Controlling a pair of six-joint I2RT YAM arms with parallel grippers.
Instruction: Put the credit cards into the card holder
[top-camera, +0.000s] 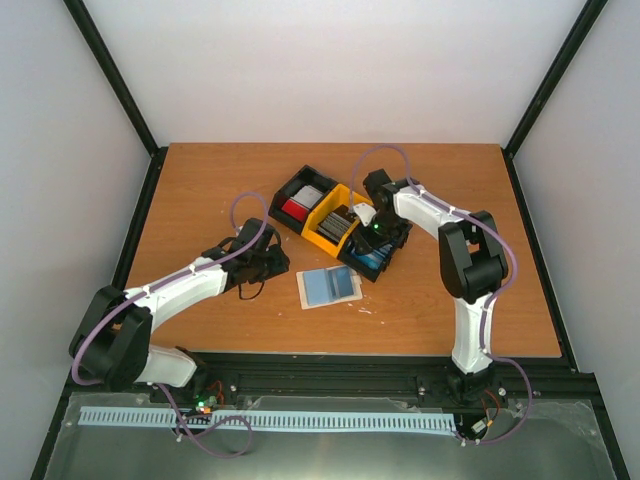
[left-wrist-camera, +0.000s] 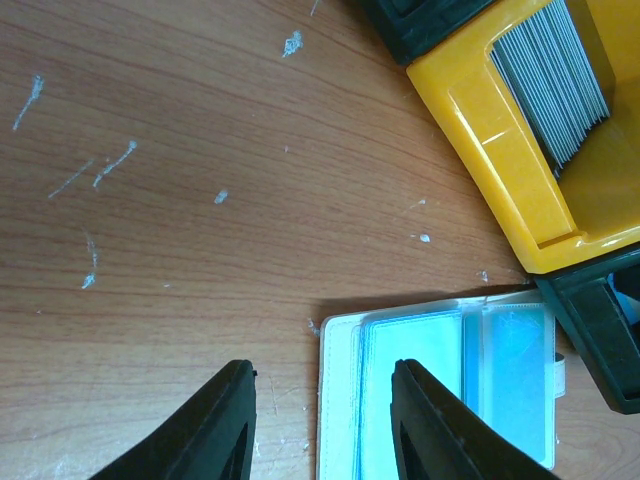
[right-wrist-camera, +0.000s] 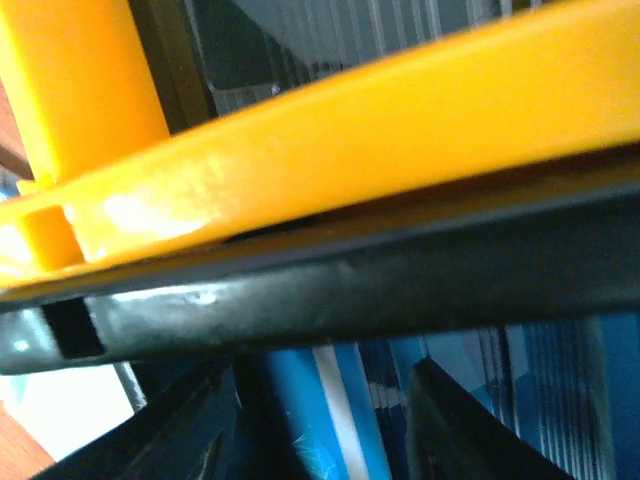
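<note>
The pale blue card holder (top-camera: 331, 286) lies open and flat on the table. In the left wrist view, part of the card holder (left-wrist-camera: 420, 345) shows beyond my left gripper, which is open and empty above the table. My right gripper is at the black bin (top-camera: 373, 270) on the right; its fingers stand apart. Between and beyond them show blue cards (right-wrist-camera: 325, 400), one with a white stripe; whether the fingers touch any card cannot be told.
The yellow bin (top-camera: 319, 240) with grey cards adjoins the black bin, its wall close above my right fingers. Another black bin (top-camera: 283, 215) with red and white cards stands at the far left end. Bare table (top-camera: 200, 200) lies on the left.
</note>
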